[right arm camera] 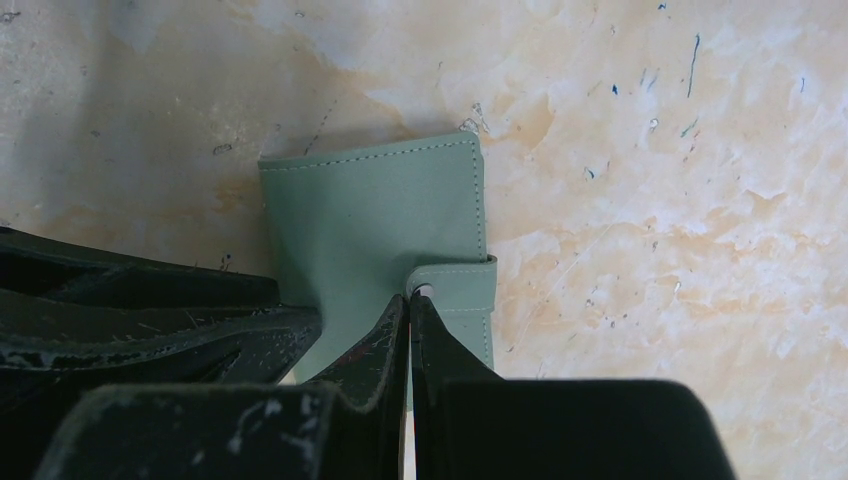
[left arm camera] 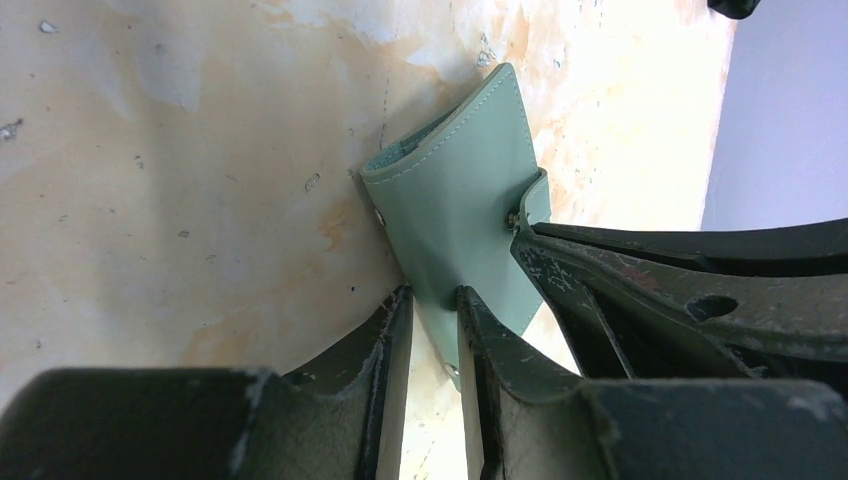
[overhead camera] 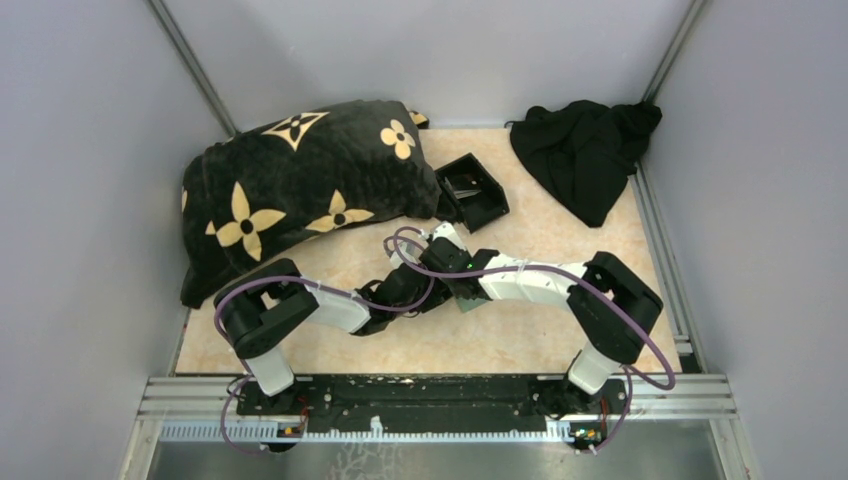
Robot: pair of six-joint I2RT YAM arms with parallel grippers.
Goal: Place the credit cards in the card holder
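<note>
A green card holder (left arm camera: pixel 450 190) with stitched edges lies on the table, its strap (right arm camera: pixel 460 285) at the right edge. My left gripper is shut on one edge of the holder, which passes between its fingers. Over the strap stands my right gripper, shut, its tips together at the round snap. In the left wrist view the strap's edge is slightly raised beside those tips; whether they pinch it I cannot tell. From above, the arms cover most of the holder (overhead camera: pixel 471 304). No card can be made out for certain.
Behind the grippers sits an open black box (overhead camera: pixel 486 212) with small greyish things inside. A large patterned black cushion (overhead camera: pixel 300 170) fills the back left, and a black cloth (overhead camera: pixel 580 150) lies back right. Free table (overhead camera: pixel 560 330) shows at the front right.
</note>
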